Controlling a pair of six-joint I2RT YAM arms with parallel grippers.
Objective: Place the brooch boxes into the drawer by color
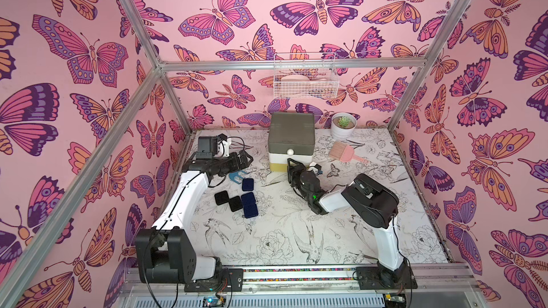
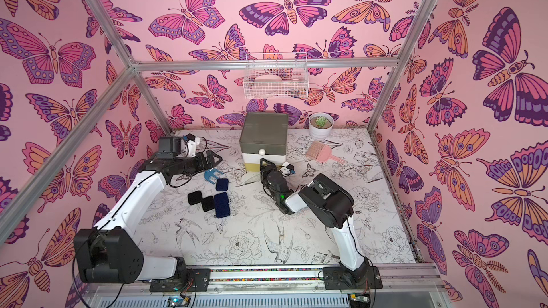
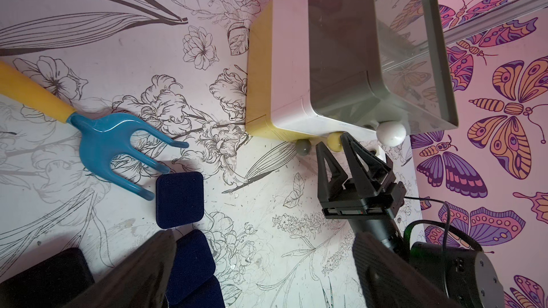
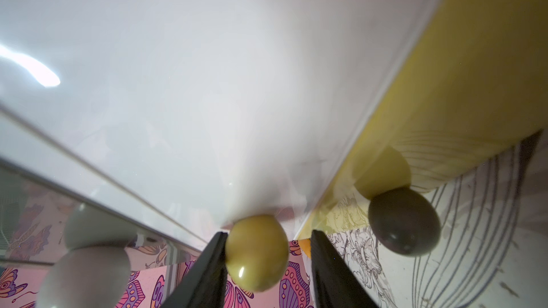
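The drawer box (image 1: pixel 291 134), with grey lid and white and yellow tiers, stands at the back centre, its knobs facing front. My right gripper is at the yellow knob (image 4: pixel 255 251) of the white tier, fingers partly apart around it; a grip is not clear. My left gripper (image 1: pixel 245 159) is open above the table left of the box, nothing between its fingers. Navy brooch boxes (image 1: pixel 249 205) and black brooch boxes (image 1: pixel 221 198) lie on the table at centre left.
A blue fork (image 3: pixel 108 142) lies beside the navy boxes. A pink brush (image 1: pixel 342 152) and a potted plant (image 1: pixel 343 128) are right of the drawer box. The front table is clear.
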